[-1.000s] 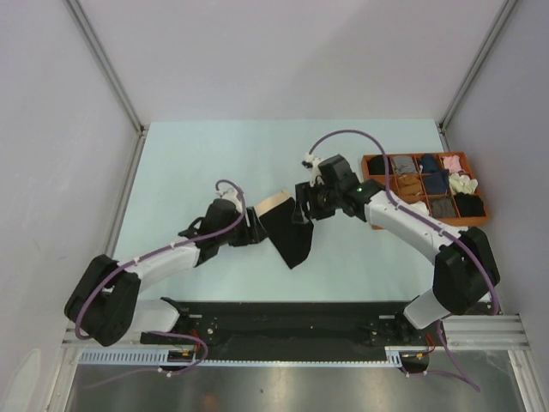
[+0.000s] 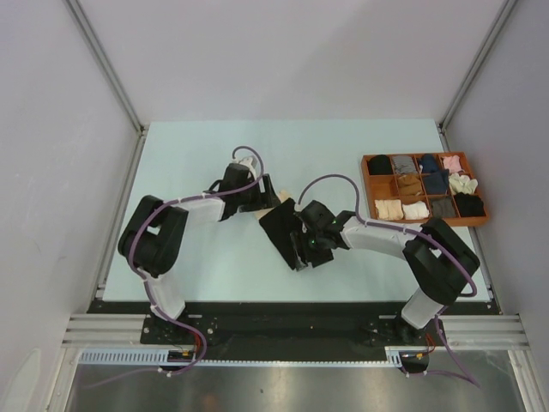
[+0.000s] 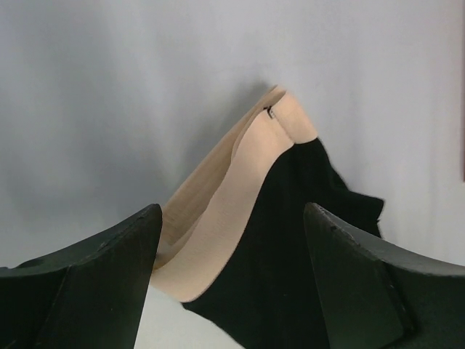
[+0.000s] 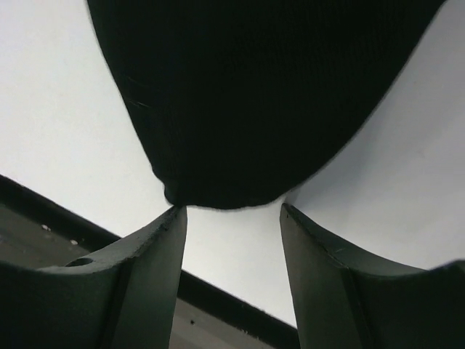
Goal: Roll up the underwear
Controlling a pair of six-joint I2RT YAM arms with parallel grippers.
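Note:
Dark underwear with a beige waistband (image 3: 240, 193) lies flat on the white table; its dark body (image 2: 279, 230) stretches toward the front edge. My left gripper (image 2: 264, 195) is over the waistband end, its fingers part open around the band's corner in the left wrist view (image 3: 232, 214). My right gripper (image 2: 304, 249) is low at the bottom end of the dark fabric. In the right wrist view (image 4: 233, 211) its open fingertips sit at that edge.
A wooden divided box (image 2: 412, 154) of folded clothing stands at the back right. The table's back and left areas are clear, and its front edge (image 4: 94, 240) is near my right gripper.
My left gripper moved back to the waistband end. My right gripper came down from the top of the underwear to its lower end.

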